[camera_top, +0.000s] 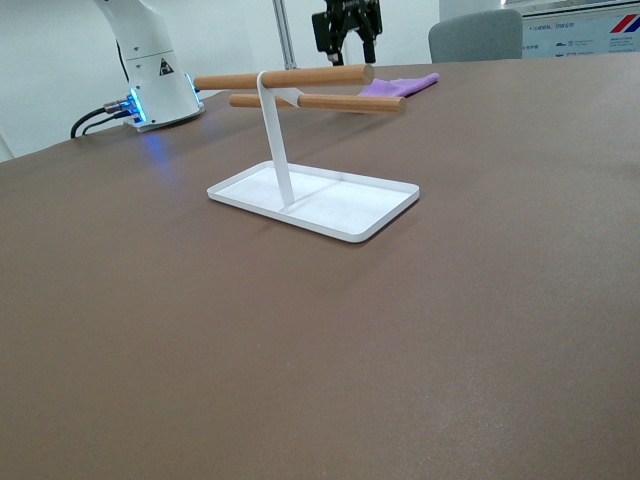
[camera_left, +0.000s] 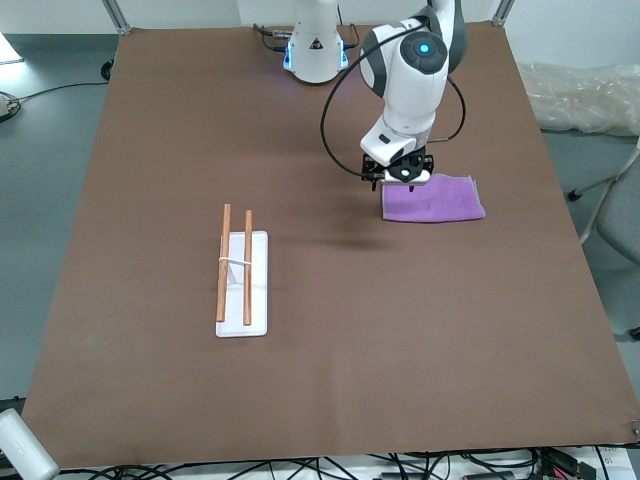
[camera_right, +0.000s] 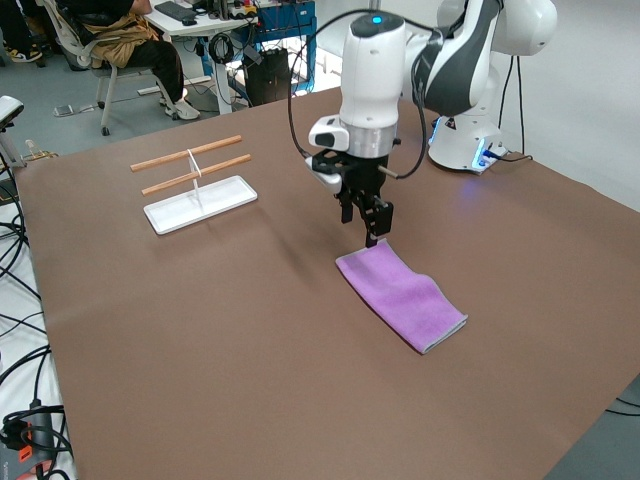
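A purple cloth (camera_left: 432, 202) with grey edging (camera_right: 400, 298) lies flat on the brown table. The black gripper (camera_right: 371, 222) hangs just over the cloth's near end toward the arm; in the top view the gripper (camera_top: 350, 50) has its two fingers apart, with nothing visible between them. A white stand (camera_top: 340, 205) with two wooden bars (camera_left: 248, 270) sits apart from the cloth, bars empty.
The white arm base (camera_left: 315, 45) stands at the back of the table (camera_left: 330, 370). Broad stretches of table are clear around the stand and cloth. Cables run along the table's edge.
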